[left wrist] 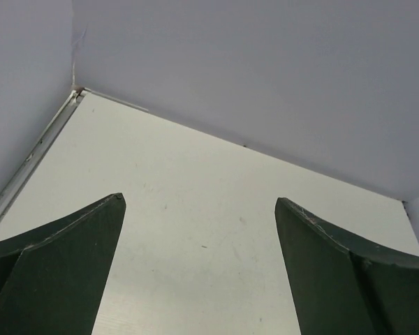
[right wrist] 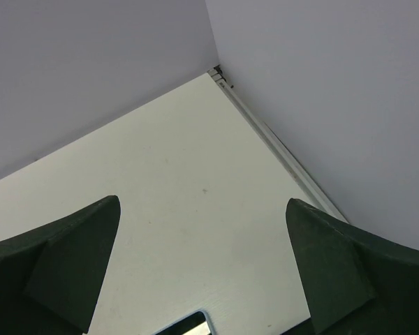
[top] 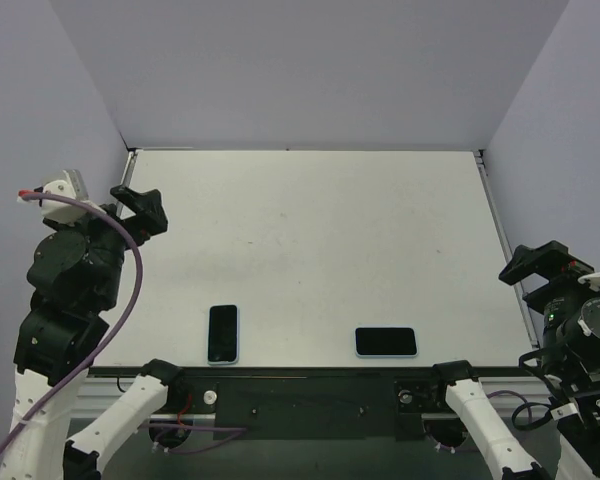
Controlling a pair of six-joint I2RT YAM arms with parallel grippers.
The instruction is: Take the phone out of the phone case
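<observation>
Two dark-screened phones with light blue edges lie flat near the table's front edge in the top view: one upright-oriented phone (top: 223,334) at left, one crosswise phone (top: 385,341) at right; whether each has a case is hard to tell. The right one peeks into the bottom of the right wrist view (right wrist: 188,325). My left gripper (top: 140,205) is raised at the table's left side, open, fingers (left wrist: 63,272) apart and empty. My right gripper (top: 530,265) is raised at the right side, also open and empty, fingers (right wrist: 349,272) apart.
The white table (top: 310,230) is bare through its middle and back. Grey walls (top: 310,80) enclose it at the back and both sides, with metal rails along the side edges.
</observation>
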